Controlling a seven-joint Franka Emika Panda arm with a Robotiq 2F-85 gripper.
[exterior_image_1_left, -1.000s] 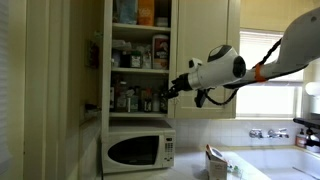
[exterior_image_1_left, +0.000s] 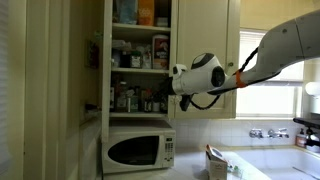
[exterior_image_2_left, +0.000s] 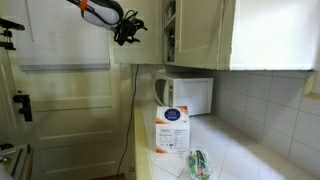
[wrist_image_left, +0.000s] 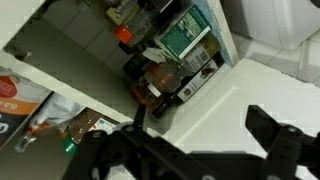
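Observation:
My gripper is open in the wrist view, its two dark fingers wide apart and only a pale surface between them. In exterior view 1 the gripper (exterior_image_1_left: 163, 90) is a small dark shape in front of the cabinet's right side, level with a shelf of bottles and jars (exterior_image_1_left: 127, 98). Exterior view 2 has the gripper (exterior_image_2_left: 128, 28) high up at the left, clear of the counter. Packed spice containers and a green-labelled box (wrist_image_left: 183, 35) show past the fingers in the wrist view.
A white microwave (exterior_image_1_left: 138, 149) stands below the shelves. On the counter are an upright carton (exterior_image_2_left: 172, 130) and a clear plastic bag (exterior_image_2_left: 199, 165). A closed cabinet door (exterior_image_1_left: 207, 55) is right of the shelves. Bare counter (exterior_image_2_left: 235, 145) lies to the right of the carton.
Over the last second the arm has moved left in exterior view 1, bringing the gripper in front of the shelves.

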